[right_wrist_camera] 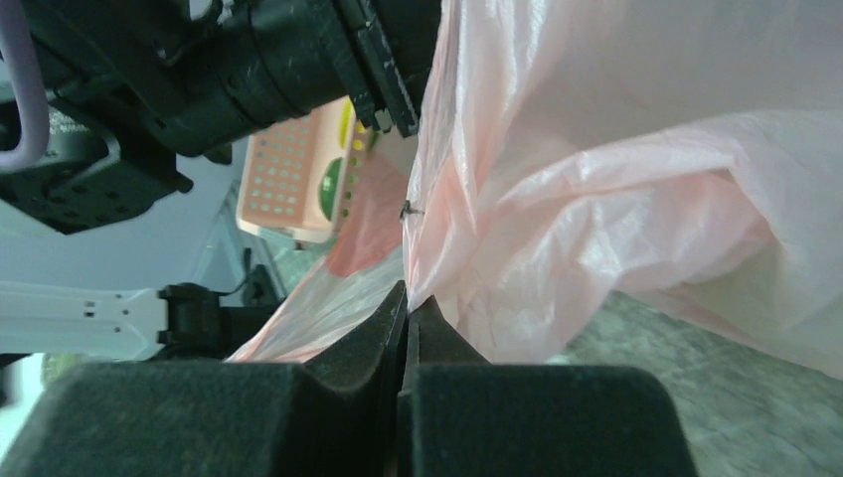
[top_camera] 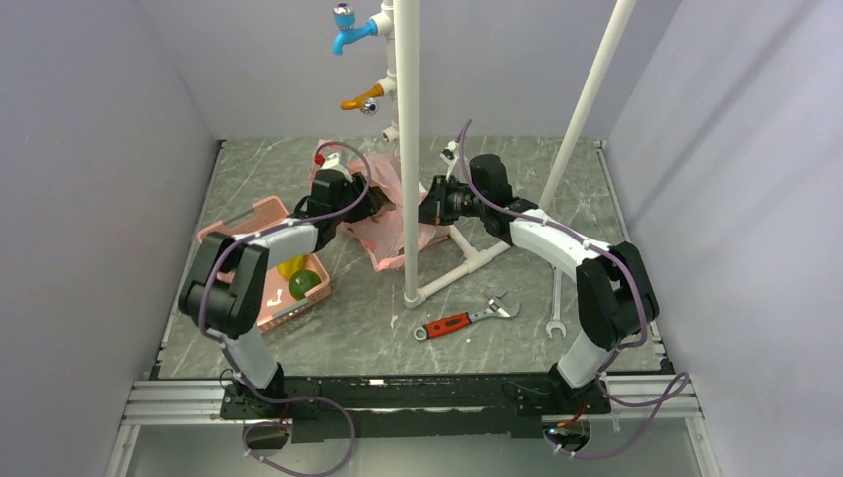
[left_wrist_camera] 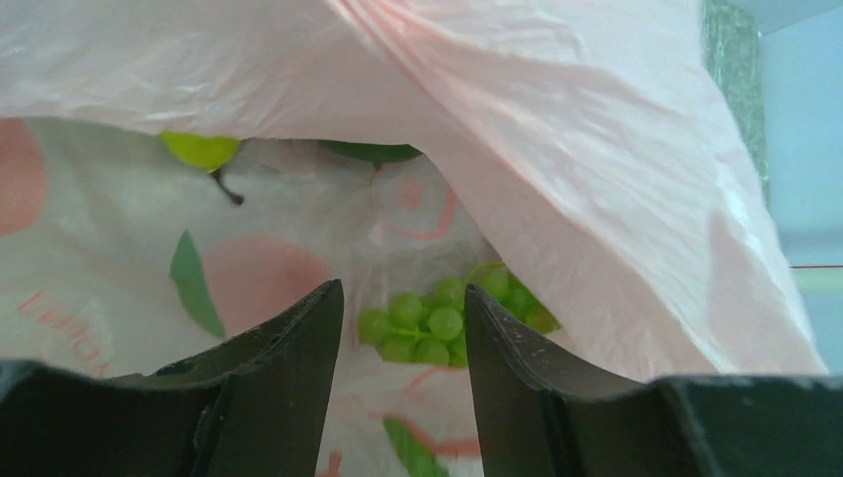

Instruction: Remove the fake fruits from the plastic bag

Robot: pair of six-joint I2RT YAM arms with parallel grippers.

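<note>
The pink plastic bag point(top_camera: 376, 241) lies between my two grippers, partly behind the white pole. My left gripper is at its mouth, fingers apart with a clear gap. Beyond the fingertips, inside the bag, lies a bunch of green grapes point(left_wrist_camera: 433, 320); the frames show no hold on it. Farther in are a yellow-green fruit with a dark stem point(left_wrist_camera: 202, 149) and a dark green fruit point(left_wrist_camera: 373, 151), both half hidden by a fold. My right gripper is shut on the bag's edge, with thin film point(right_wrist_camera: 437, 248) rising from its tips.
At left stands a pink basket point(top_camera: 214, 231) holding a green fruit point(top_camera: 304, 284) and a yellow one point(top_camera: 290, 267). A white pole point(top_camera: 410, 149) and floor pipe point(top_camera: 462, 268) stand between the arms. A red-handled wrench point(top_camera: 447, 325) and a spanner point(top_camera: 556, 308) lie in front.
</note>
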